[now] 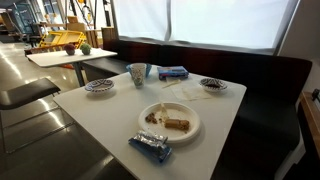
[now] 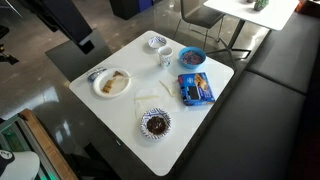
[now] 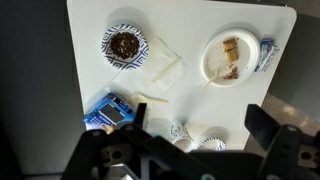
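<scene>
My gripper is above the table, its two dark fingers wide apart with nothing between them in the wrist view. In exterior view 2, a dark part of the arm [image 2: 62,22] reaches in at the upper left. A white plate [image 1: 193,131] holds a brown bar [image 1: 177,125] and crumbs. Beside the plate lies a silver-and-blue wrapper [image 1: 151,145]. A patterned bowl [image 3: 110,34] contains dark bits. Another patterned bowl [image 2: 157,40] and a mug [image 2: 166,55] stand by a blue bowl [image 2: 183,60]. A blue package [image 2: 196,89] lies near the table's edge.
Crumpled napkins [image 2: 150,104] lie near the middle of the white table [image 2: 128,62]. A dark bench [image 2: 248,110] runs along one side, and a chair [image 1: 28,95] stands opposite. Bare tabletop shows around the plate.
</scene>
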